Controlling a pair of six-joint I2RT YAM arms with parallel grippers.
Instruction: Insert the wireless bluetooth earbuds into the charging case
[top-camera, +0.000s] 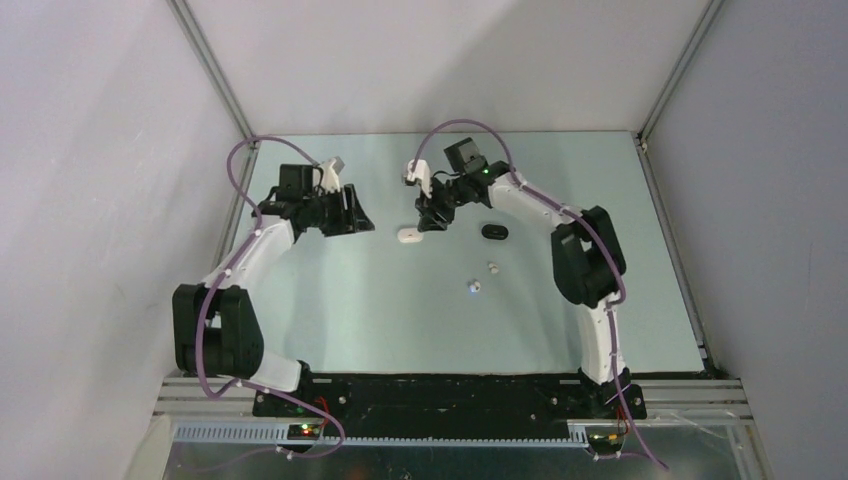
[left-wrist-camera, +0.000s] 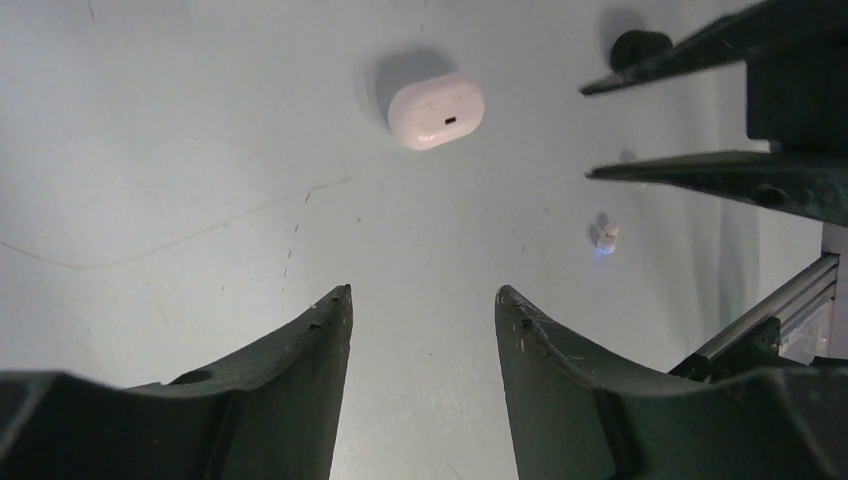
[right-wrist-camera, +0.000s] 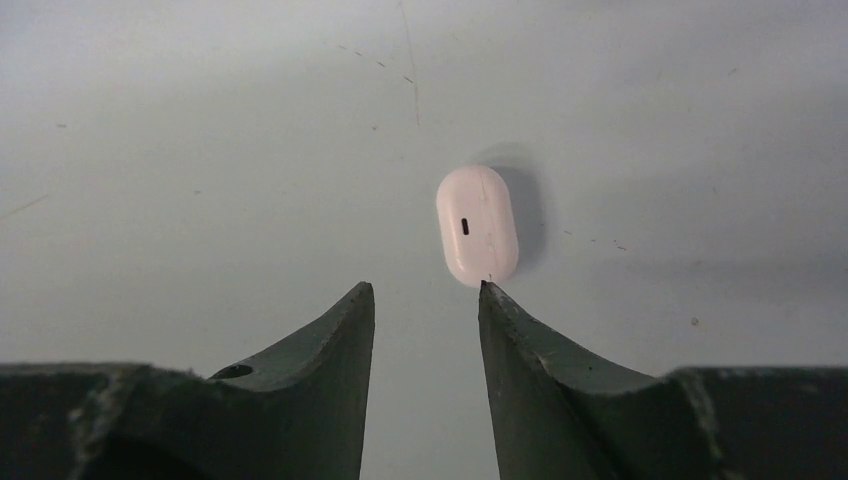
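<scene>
The white charging case (top-camera: 410, 235) lies on the table between the two arms, lid closed, a small dark mark on its face. Two small white earbuds rest nearer the front; one earbud (top-camera: 474, 286) glows blue, the other earbud (top-camera: 493, 267) sits just behind it. Partly open and empty, my right gripper hangs close above the case's right end, with the case (right-wrist-camera: 478, 226) just beyond its fingertips. To the left of the case is my left gripper, its fingers apart with bare table between them.
A black oval object (top-camera: 494, 231) lies right of the white case, near the right gripper. The right gripper's fingers (left-wrist-camera: 720, 180) reach into the left wrist view. Free table (top-camera: 390, 320) stretches across the front and left.
</scene>
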